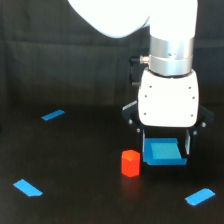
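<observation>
A small red block (130,163) stands upright on the dark table, left of a wider blue block (164,152) with a paler blue face. Directly over the blue block is my gripper (164,147), pointing down. Its fingers are spread wide, one toward each side of the blue block, so it looks open. The white hand hides part of the space between the fingers, and whether either finger touches the blue block cannot be made out. The red block lies just outside the left finger.
Flat blue tape strips mark the table at the far left (53,115), near left (28,188) and near right (200,197). The table's left and front middle are clear. A dark curtain (60,60) hangs behind.
</observation>
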